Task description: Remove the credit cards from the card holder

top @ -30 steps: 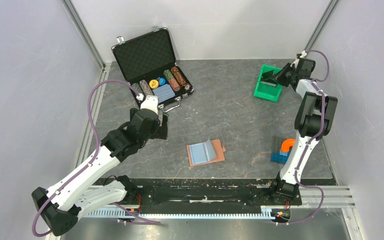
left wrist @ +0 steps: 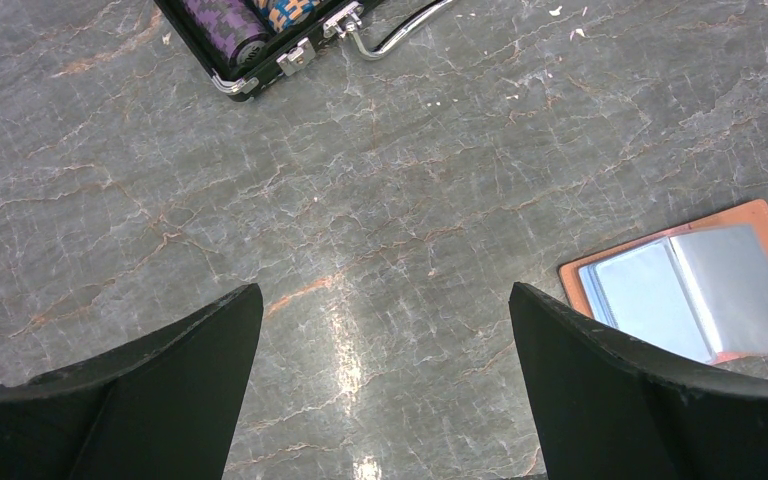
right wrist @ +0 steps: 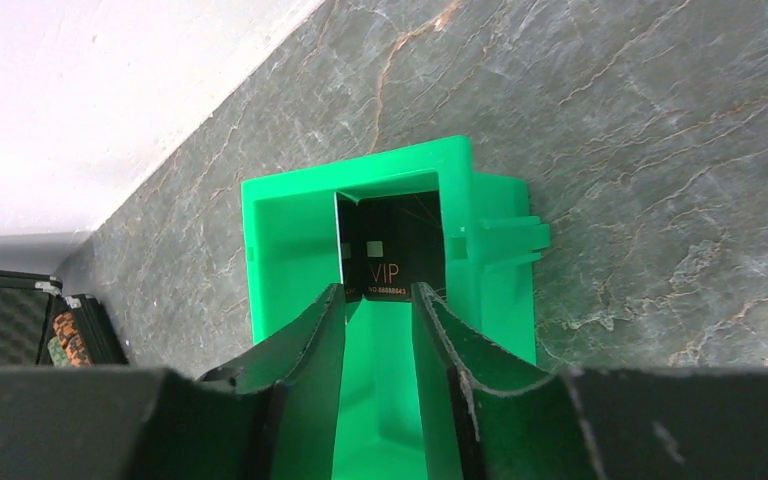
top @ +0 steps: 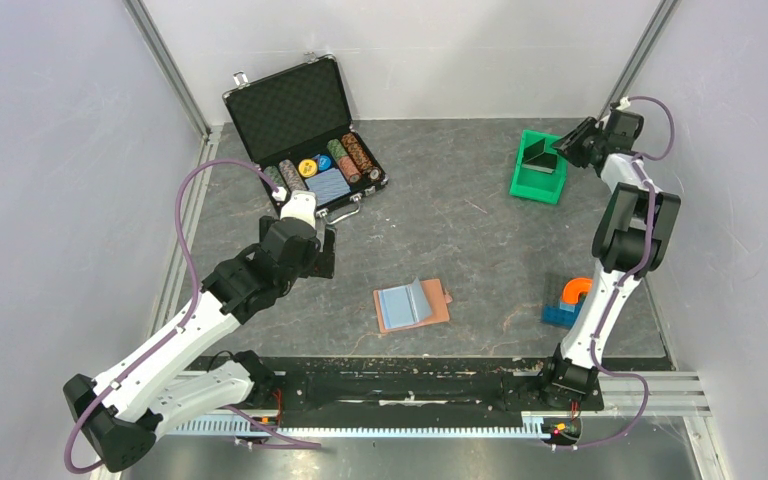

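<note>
The card holder (top: 438, 312), brown with pale blue sleeves (left wrist: 655, 300), lies opened on the floor at front centre; one clear sleeve (top: 419, 298) stands partly raised. Black cards, one printed VIP (right wrist: 397, 255), lean inside the green box (top: 527, 193) at the back right. At that box's right rim is my right gripper, open a moderate width, its fingertips just in front of the black cards with nothing visibly gripped. My left gripper hangs wide open over bare floor, left of the card holder. Whether cards are in the sleeves cannot be told.
An opened black case (top: 290, 110) with poker chips and blue cards stands at the back left. A blue holder with an orange ring (top: 576, 290) sits near the right arm. Floor between case, box and card holder is free.
My right gripper has drawn slightly rightward and back from the green box, showing more of its inside. The box has shifted very slightly right. The left arm and card holder are unmoved.
</note>
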